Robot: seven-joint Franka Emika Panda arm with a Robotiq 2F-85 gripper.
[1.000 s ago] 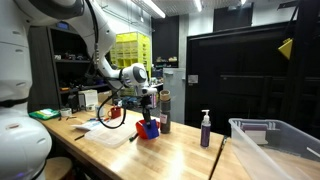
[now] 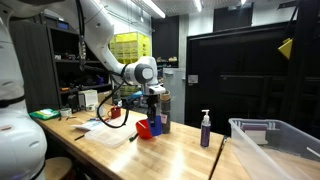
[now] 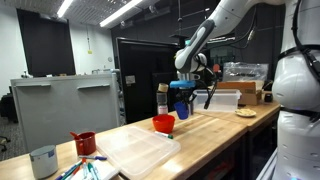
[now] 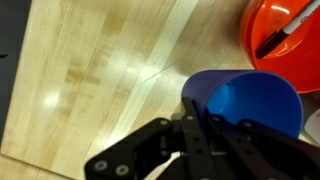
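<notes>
A blue cup (image 4: 232,101) fills the lower right of the wrist view, and my gripper is shut on its near rim. In exterior view 2 the same cup (image 3: 182,107) hangs below the gripper (image 3: 184,95), beside and slightly above the red bowl (image 3: 163,123). Exterior view 1 has the blue cup (image 2: 156,126) just right of the red bowl (image 2: 143,131), partly overlapping it. Inside the red bowl (image 4: 252,38), a marker (image 4: 285,30) lies across the wall.
A dark bottle (image 2: 205,128) stands to the right on the wooden table (image 2: 150,158). A clear tub (image 2: 275,145) sits at the right edge. A clear tray (image 3: 140,150) and several markers lie by the bowl. The front of the table is bare.
The arm has moved right in exterior view 1, carrying the blue cup with it a little right and up. The red bowl has stayed in place, and more of it shows.
</notes>
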